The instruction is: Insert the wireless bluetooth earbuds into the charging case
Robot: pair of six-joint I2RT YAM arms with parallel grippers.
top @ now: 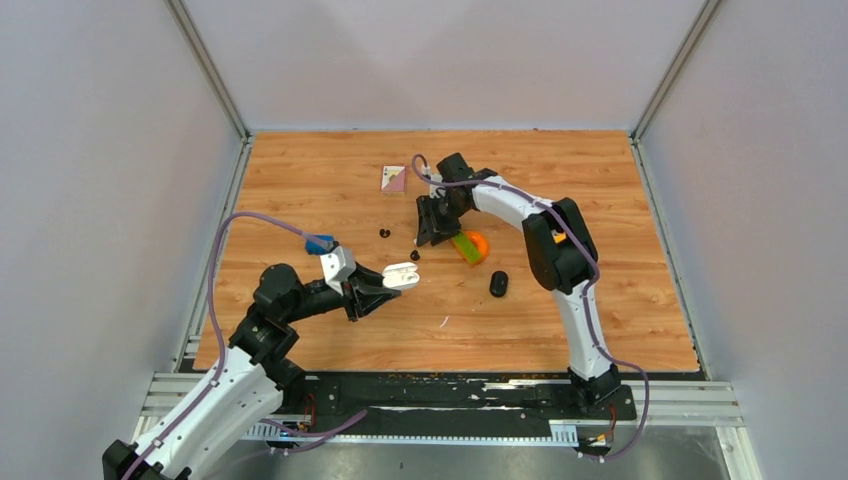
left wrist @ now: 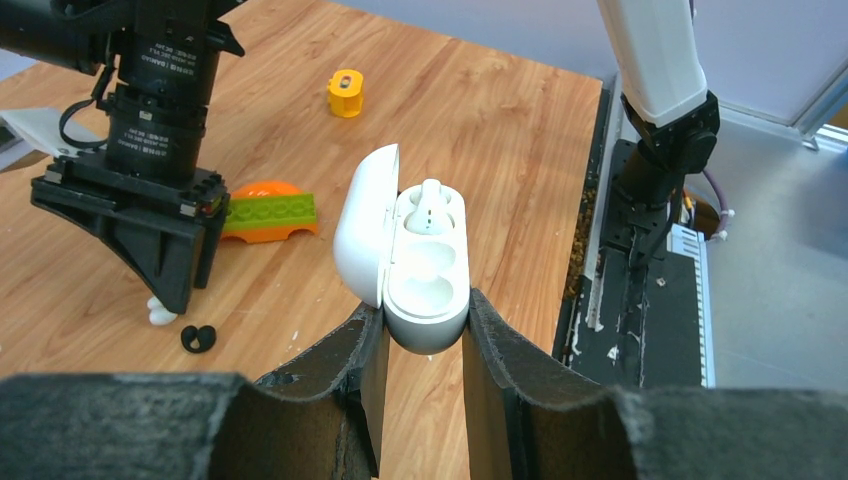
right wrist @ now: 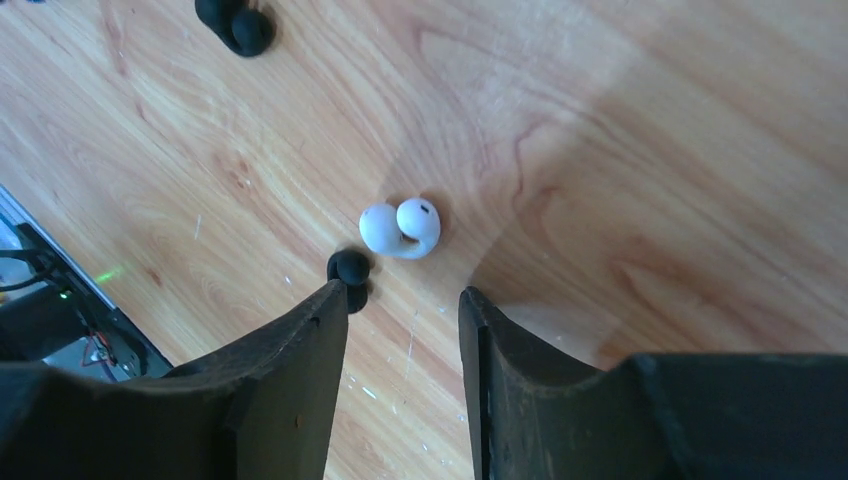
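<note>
My left gripper is shut on the open white charging case (left wrist: pixel 425 290), which shows a white piece (left wrist: pixel 432 208) in its upper slot; in the top view the case (top: pixel 400 280) is left of centre. My right gripper is open above a white earbud pair (right wrist: pixel 400 230) lying on the table, with empty space between its fingers. In the left wrist view those white earbuds (left wrist: pixel 160 312) are partly hidden by the right gripper, beside a black pair (left wrist: pixel 198 338).
An orange-and-green toy (top: pixel 470 250), a yellow piece (left wrist: pixel 345 92), a black oval case (top: pixel 498 284), a blue object (top: pixel 318 243) and a pink-white box (top: pixel 393 178) lie around the wooden table (top: pixel 620 320). The front middle is mostly clear.
</note>
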